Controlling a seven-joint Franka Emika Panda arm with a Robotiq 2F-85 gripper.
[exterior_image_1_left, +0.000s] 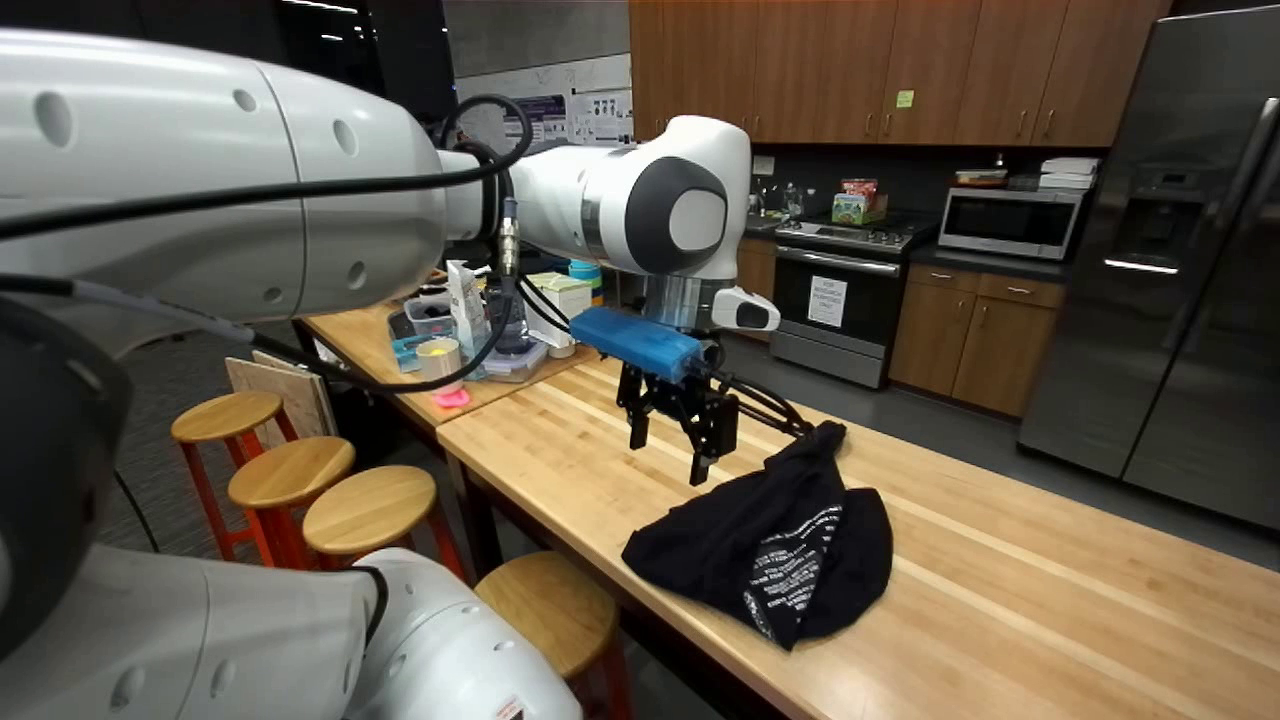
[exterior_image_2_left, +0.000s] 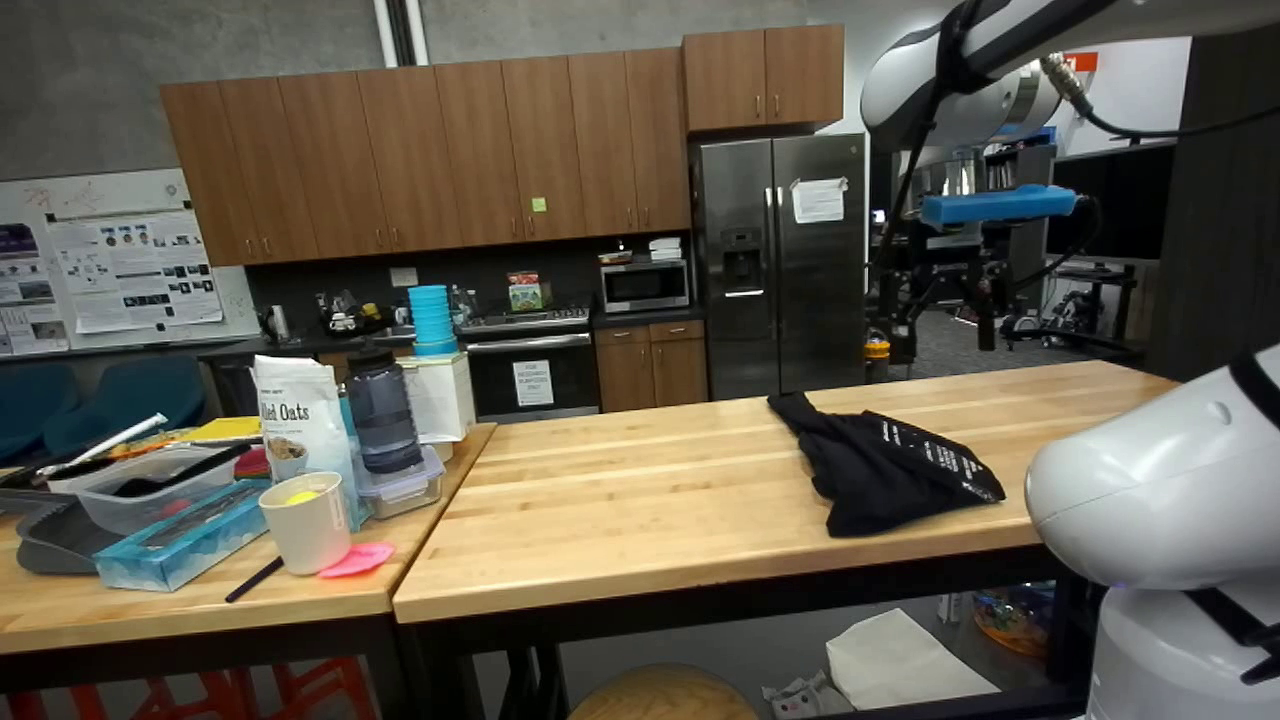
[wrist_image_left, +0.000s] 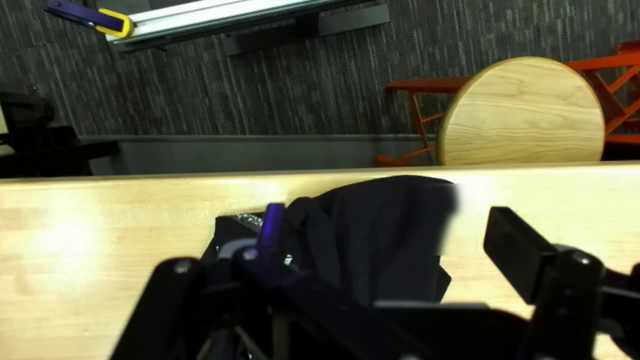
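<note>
A crumpled black garment with white printed text lies on the wooden table, partly folded over itself. In exterior view 2 the same black cloth sits toward the table's right end. My gripper hangs in the air above the tabletop, apart from the cloth, its fingers open and empty. Seen from the wrist, the garment spreads below and between the wide-set fingers; the gripper's body hides its lower part.
Bare wooden tabletop stretches left of the garment. An adjoining table carries a mug, an oats bag, a dark bottle and bins. Stools, including one, stand along the table's edge.
</note>
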